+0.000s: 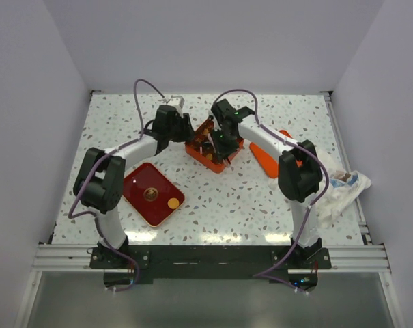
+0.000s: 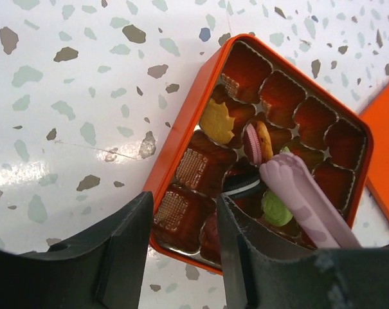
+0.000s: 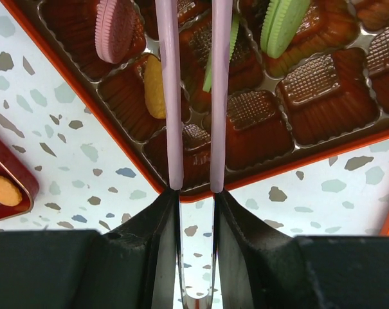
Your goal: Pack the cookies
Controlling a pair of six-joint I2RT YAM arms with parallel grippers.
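Observation:
The orange cookie box (image 1: 216,166) holds several cookies in compartments: a yellow cookie (image 2: 218,122), pink cookies (image 3: 114,32), green cookies (image 3: 284,26) and a dark cookie (image 2: 242,187). My right gripper is over the box, holding long pink tongs that reach down among the cookies; what is between their tips is out of frame in its wrist view. My left gripper stands part open above the box's left edge, apparently with nothing between its fingers.
A red tray (image 1: 141,184) with one yellow cookie lies at front left. An orange lid (image 1: 264,158) lies right of the box, beside a crumpled white bag (image 1: 343,201). The front middle of the table is clear.

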